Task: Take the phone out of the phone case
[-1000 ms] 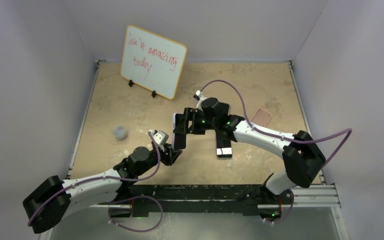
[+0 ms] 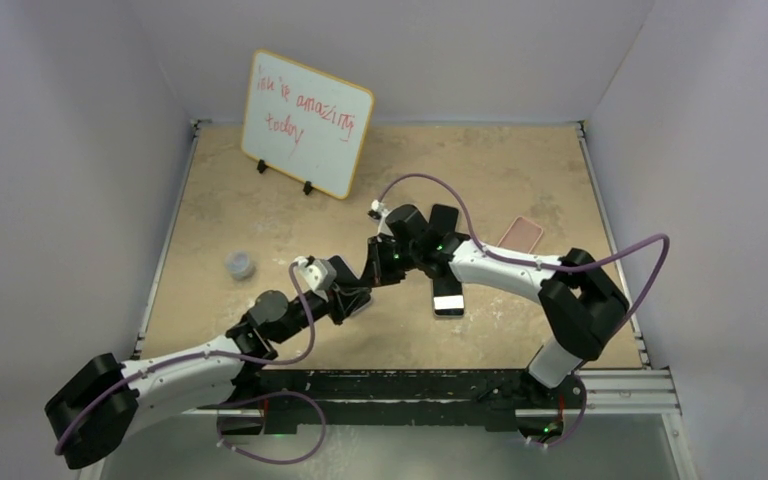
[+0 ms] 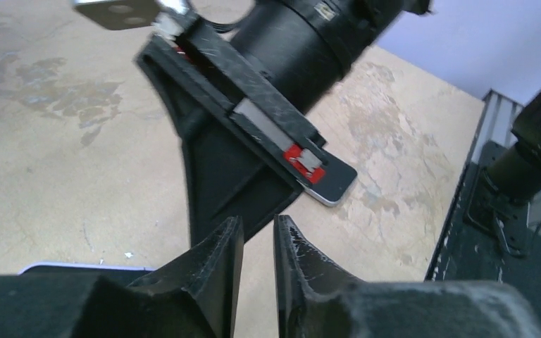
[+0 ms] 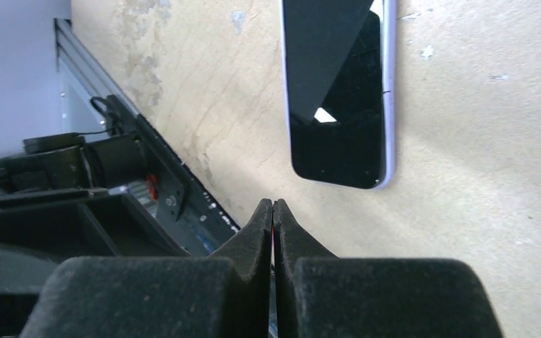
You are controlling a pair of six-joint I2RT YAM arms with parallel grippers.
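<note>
The phone in its lavender case [image 4: 334,127] lies flat, screen up, on the table; its far end shows beside the arms in the top view. In the left wrist view only a strip of the lavender case [image 3: 77,265] shows at lower left. My right gripper is shut, its fingertips together, with nothing between them. A narrow gap stands between the fingers of my left gripper, and it is empty. In the top view both grippers are close together at the phone, partly hiding it.
Right of the phone, partly under the right arm, lies a dark phone [image 2: 448,302]. Farther right is a pink case [image 2: 522,236]. A small round container [image 2: 240,265] stands at left, and a whiteboard [image 2: 307,122] at the back. The front middle table area is clear.
The cased phone has turned and is lying on the table. The right gripper has shut. Its fingers missed the cased phone and closed on nothing.
</note>
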